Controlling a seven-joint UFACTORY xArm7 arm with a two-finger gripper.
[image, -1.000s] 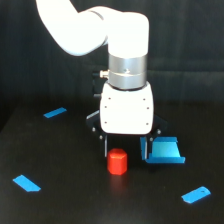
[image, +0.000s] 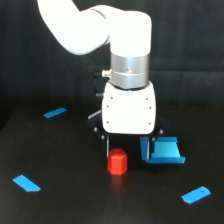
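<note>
A small red object (image: 118, 161) stands on the dark table, below and a little left of the middle of my gripper (image: 129, 150). The thin dark fingers are spread wide apart, so the gripper is open, and nothing shows held between them. Whether the fingertips reach down beside the red object or hang in front of or behind it is hard to tell. Just to the right is a shallow blue tray (image: 167, 159), its left part partly hidden by the right finger.
Blue tape strips mark the table: one at the far left (image: 55, 112), one at the near left (image: 26, 184) and one at the near right (image: 196, 195). Most of the dark surface between them is bare.
The arm and gripper have shifted slightly right. The red object and the blue tray lie where they were, and the fingers are still apart.
</note>
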